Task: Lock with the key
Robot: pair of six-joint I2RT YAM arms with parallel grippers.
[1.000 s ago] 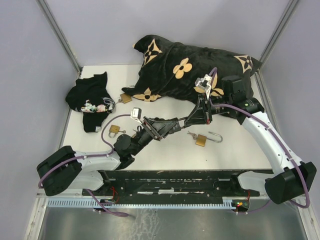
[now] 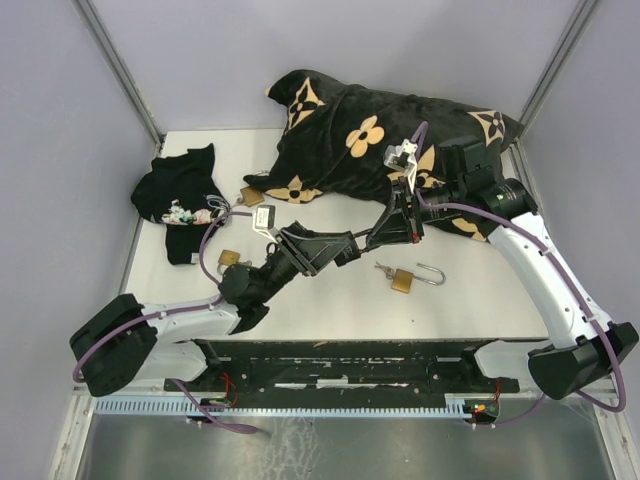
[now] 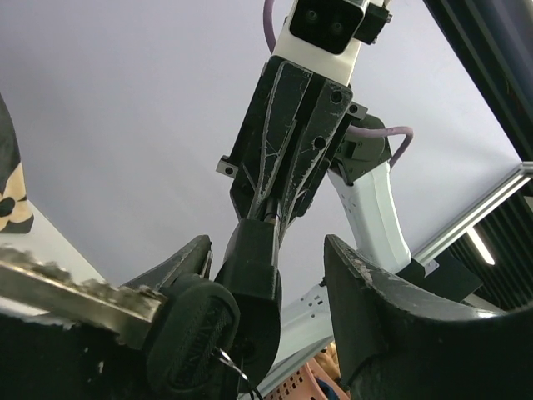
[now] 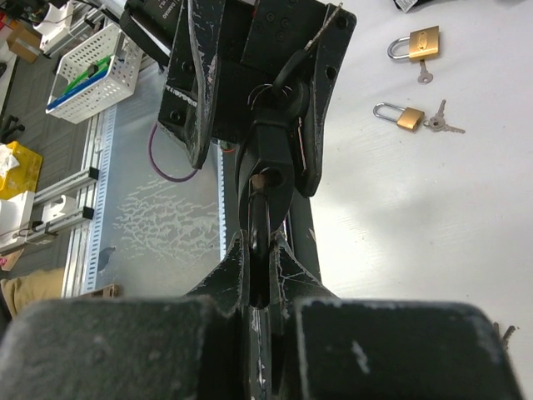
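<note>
Between my two arms hangs a black padlock [image 2: 346, 247]; its dark shackle [image 4: 260, 225] is pinched by my right gripper, shut on it. My left gripper stands open around the lock body [image 3: 254, 267], one finger [image 3: 366, 304] clearly apart from it. Low in the left wrist view are a toothed key blade [image 3: 71, 292] and a black key head [image 3: 193, 333] with a thin wire ring [image 3: 236, 367]. Whether this key sits in the lock is hidden there.
A brass padlock [image 2: 401, 281] with its shackle out lies right of centre. Other brass padlocks [image 4: 416, 43] with keys [image 4: 441, 123] lie on the left side. A black patterned cushion [image 2: 365, 135] fills the back, and a black cloth [image 2: 185, 195] the back left. The front middle is bare.
Both arms have shifted slightly to the left over the last second, the lock moving a little with them. My right gripper keeps its hold on the shackle.
</note>
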